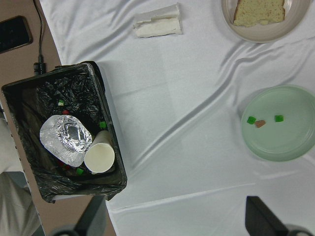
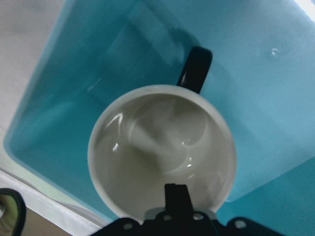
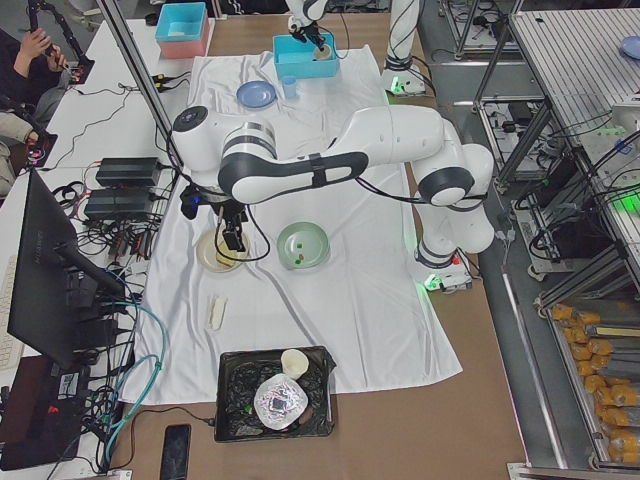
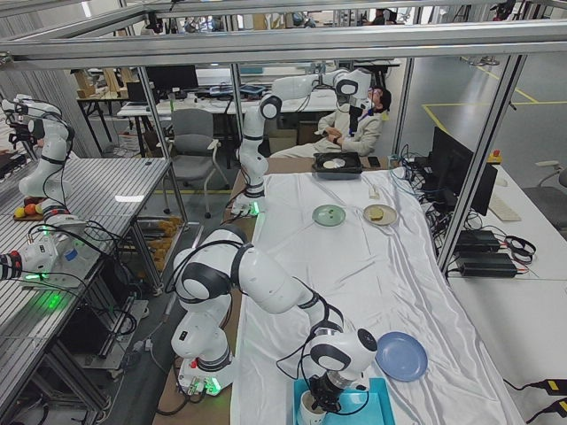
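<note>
My left gripper point(image 3: 232, 228) hangs open high over the white cloth between the black-lined bin and the green plate; its fingers are far apart in the left wrist view. Beside it are a green plate point(image 1: 278, 128) with small cubes and a white wrapper point(image 1: 157, 24). A black-lined bin point(image 1: 61, 182) holds foil point(image 1: 66, 140), a paper cup point(image 1: 100, 157) and bits. At the far end, my right gripper point(image 4: 323, 398) is at a white mug point(image 2: 113, 147) with a black handle in a blue bin point(image 2: 256, 108); whether its fingers grip the rim I cannot tell.
A blue plate point(image 4: 401, 358) lies beside the blue bin, with a small blue cup point(image 3: 289, 88) near it. The middle of the white cloth is clear. Monitors and cables line one side.
</note>
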